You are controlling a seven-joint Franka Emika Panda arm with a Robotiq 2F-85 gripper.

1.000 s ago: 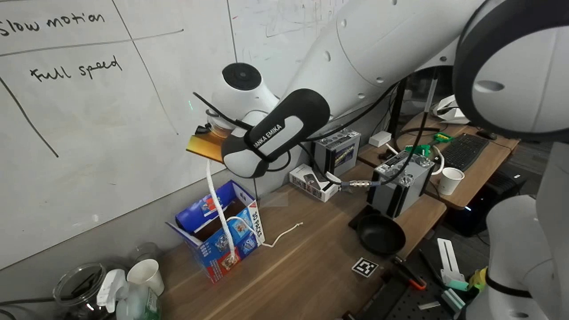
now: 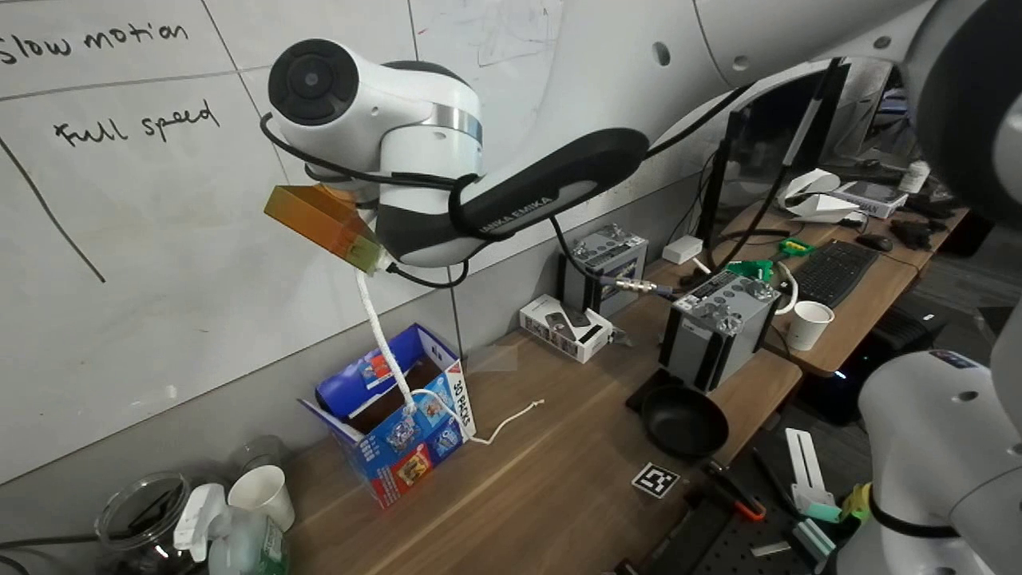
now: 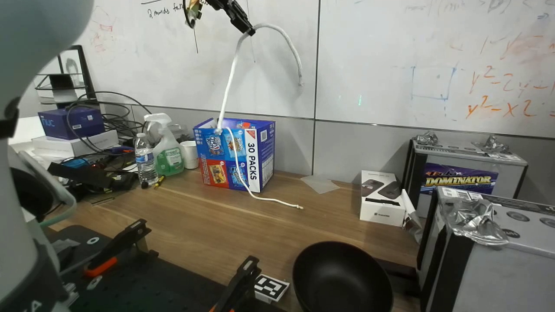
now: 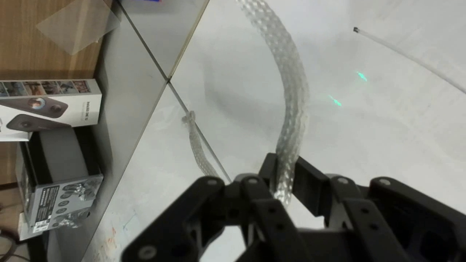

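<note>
A thick white rope (image 3: 229, 78) is pinched in my gripper, which is shut on it high in front of the whiteboard. In the exterior view 2, one length of rope hangs from my gripper (image 3: 252, 32) to the front of the blue snack box (image 2: 407, 455), and the other arcs to the right and ends in mid-air. The box (image 3: 223, 158) stands open-topped on the table by the wall. A thinner white cord (image 3: 260, 197) drapes over the box's front and trails onto the tabletop. My fingertips are hidden in the exterior view 1.
A spray bottle (image 3: 169, 151) and a paper cup (image 2: 263, 493) stand left of the box. A white phone box (image 3: 382, 197), grey battery-like units (image 2: 718, 326) and a black pan (image 2: 684, 422) lie to the right. The middle of the wooden table (image 3: 208, 223) is bare.
My arm has risen and moved left toward the whiteboard in the exterior view 1. The rope's hanging end has lifted from low on the box's front to near its upper edge.
</note>
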